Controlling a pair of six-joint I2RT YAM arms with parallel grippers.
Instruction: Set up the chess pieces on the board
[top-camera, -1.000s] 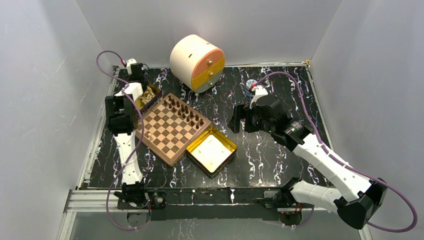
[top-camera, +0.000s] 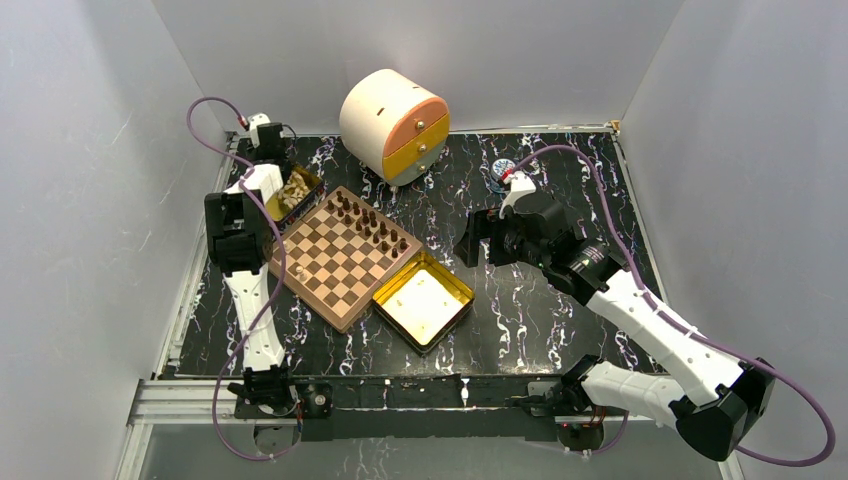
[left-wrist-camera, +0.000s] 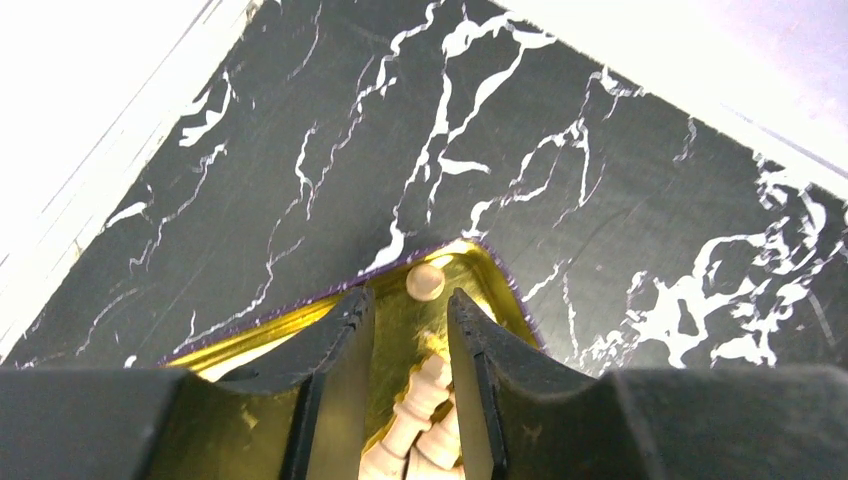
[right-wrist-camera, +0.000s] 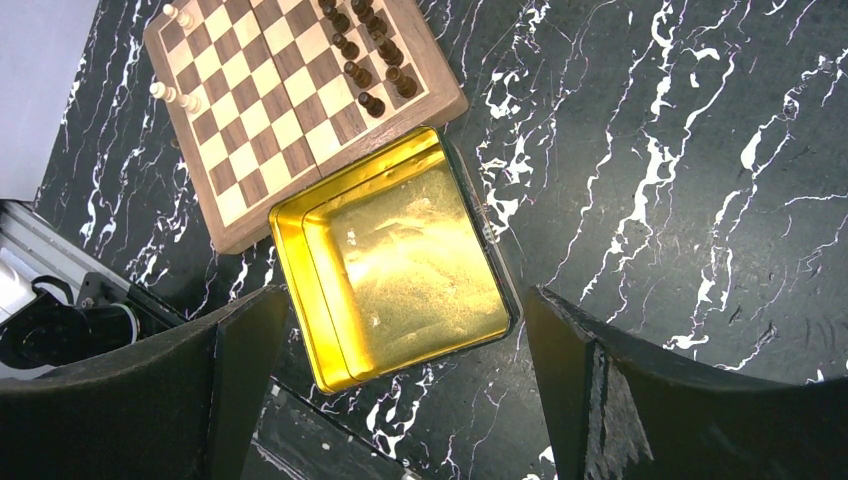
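Note:
The chessboard (top-camera: 325, 262) lies left of the table's middle, turned at an angle. Dark pieces (top-camera: 366, 218) stand in rows along its far right side. On the near left side, a few light pieces (right-wrist-camera: 190, 102) stand; the left arm hides part of that side from above. More light pieces (left-wrist-camera: 420, 412) lie in a gold tray (left-wrist-camera: 487, 262) at the far left. Over this tray my left gripper is open, a small light piece (left-wrist-camera: 425, 282) showing beyond its fingertips. My right gripper hangs open and empty over the right part of the table.
A second gold tray (right-wrist-camera: 300, 235), empty, touches or nearly touches the board's near right edge. At the back stands a round drawer cabinet (top-camera: 395, 125). A small round object (top-camera: 502, 170) lies behind the right arm. The right half of the tabletop is largely free.
My left gripper has shifted slightly left and toward the back, still over the tray of light pieces. The right arm and the pieces on the board look unmoved.

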